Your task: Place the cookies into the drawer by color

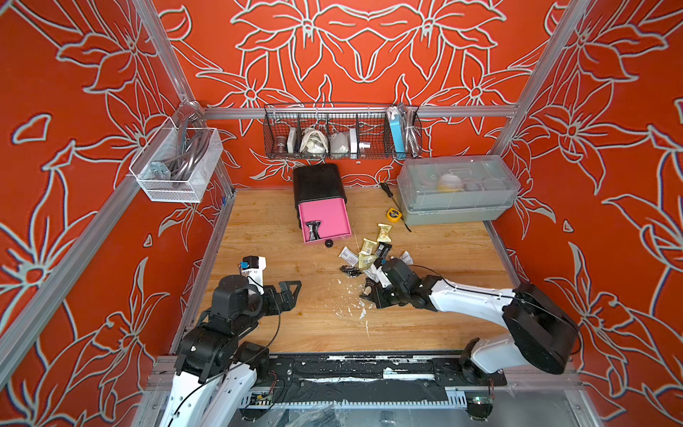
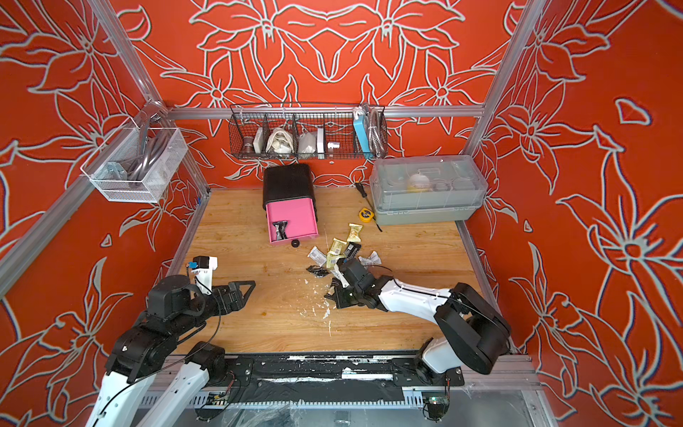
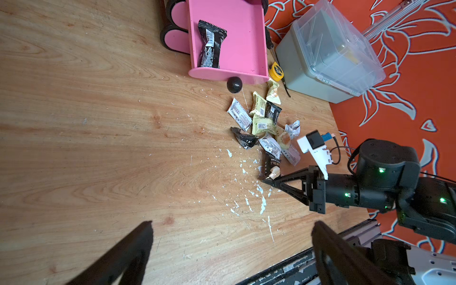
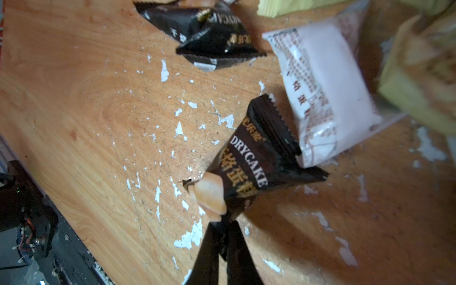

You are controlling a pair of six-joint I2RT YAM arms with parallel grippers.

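Observation:
Right gripper is shut on the near end of a black cookie packet [image 4: 251,156], low over the worn patch of table. In the left wrist view the same packet sits at the tips of the right fingers. A pink drawer [image 3: 242,38] stands pulled out with one black packet [image 3: 211,45] inside, against its left wall. More cookies lie loose: two black ones [image 3: 244,137], white ones [image 3: 239,114] and yellow ones [image 3: 263,125]. My left gripper [image 1: 296,294] is open and empty over the left of the table.
The drawer's black knob [image 3: 234,85] faces front. A tape measure [image 1: 394,214], a screwdriver [image 1: 386,189] and a grey lidded box [image 1: 459,188] stand behind the cookie pile. The table's left middle is bare.

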